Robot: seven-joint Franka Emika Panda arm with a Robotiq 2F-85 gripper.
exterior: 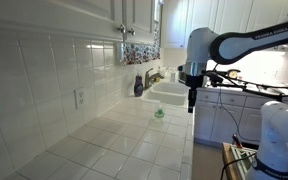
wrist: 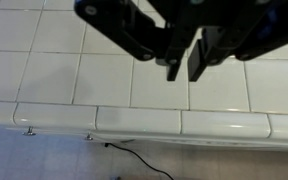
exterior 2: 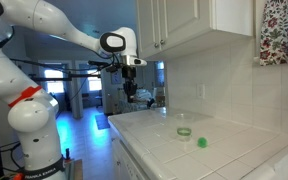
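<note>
My gripper hangs over the tiled counter near its front edge, its two dark fingers a little apart with bare tile showing between them. In exterior view 1 the gripper [exterior: 192,106] is at the counter's right side, small and dark. Exterior view 2 shows a small green object [exterior 2: 202,142] on the counter, with a clear, green-tinged container [exterior 2: 183,132] close by and apart from it. Some distance lies between these and my gripper. In exterior view 1 the clear, green-tinged container and the small green object stand on the tiles; their details are too small to tell.
The white sink [exterior: 169,92] with its faucet [exterior: 152,77] is at the far end, and a dark bottle [exterior: 138,87] stands beside it. Upper cabinets [exterior 2: 209,25] overhang the counter. Much of the tiled counter [exterior: 109,140] is clear. A black cable [wrist: 144,158] hangs below the front edge.
</note>
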